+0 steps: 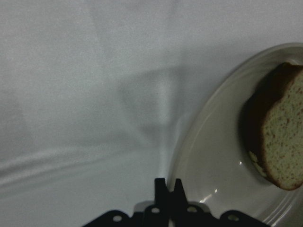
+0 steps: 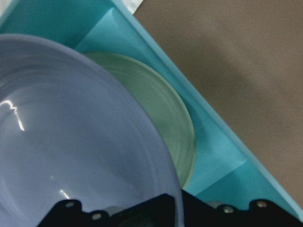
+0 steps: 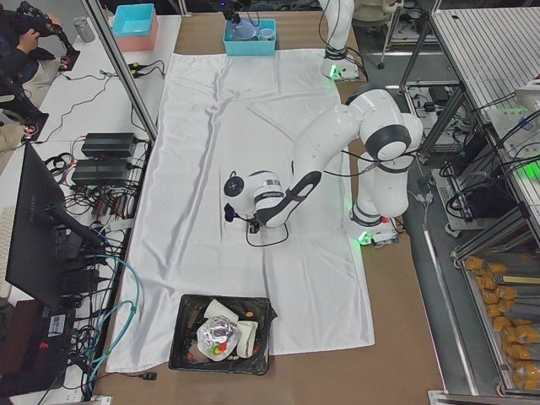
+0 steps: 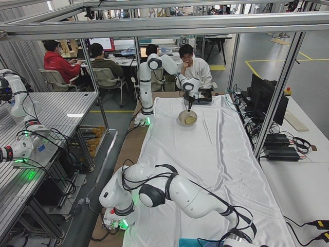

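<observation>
A bowl (image 4: 183, 121) with a slice of bread (image 1: 279, 127) stands on the white cloth. My left gripper is down at the bowl's rim, its fingers nearly together; whether the rim is between them is unclear. At the table's far end in the camera left view, a blue tub (image 3: 249, 47) holds a blue-grey bowl (image 2: 75, 127) and a green dish (image 2: 165, 118). My right gripper is at the blue-grey bowl's rim, which runs between its fingers.
A black tray (image 3: 186, 337) with foil and pale items sits at the near end of the cloth. The middle of the cloth (image 3: 236, 110) is clear; a monitor and cables line one side.
</observation>
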